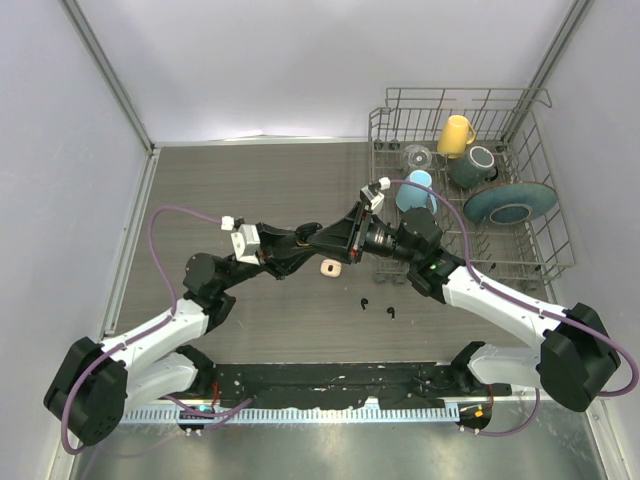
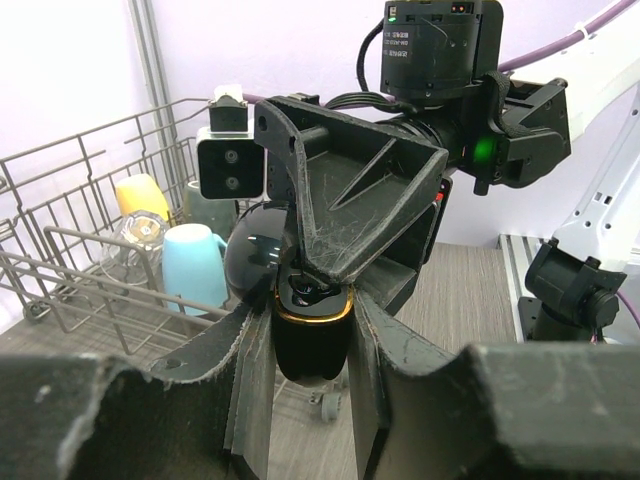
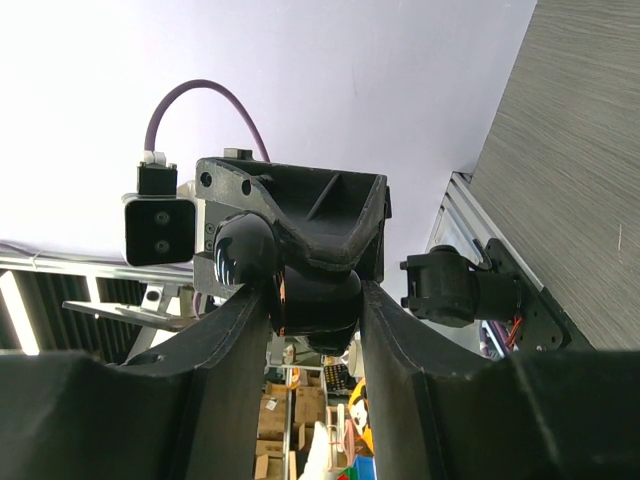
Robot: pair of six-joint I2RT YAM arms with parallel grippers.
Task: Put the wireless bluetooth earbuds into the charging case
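The black, glossy charging case [image 2: 311,352] is held up between both arms above the table, its lid [image 2: 254,248] swung open. In the left wrist view a gold rim runs round the case body, and my left gripper is shut on that body. From the other side my right gripper is also shut on the case, whose rounded lid [image 3: 246,248] shows beside its fingers. Two small black earbuds [image 1: 364,303] lie apart on the table in the top view. The case's inside is mostly hidden by the right fingers.
A wire dish rack [image 1: 400,130] with a yellow mug [image 1: 456,136], a light blue mug [image 1: 415,190] and a blue-green plate [image 1: 511,202] fills the back right. In front of the grippers lies a small white-and-orange piece [image 1: 331,268]. Bare table [image 1: 280,180] stretches to the back left.
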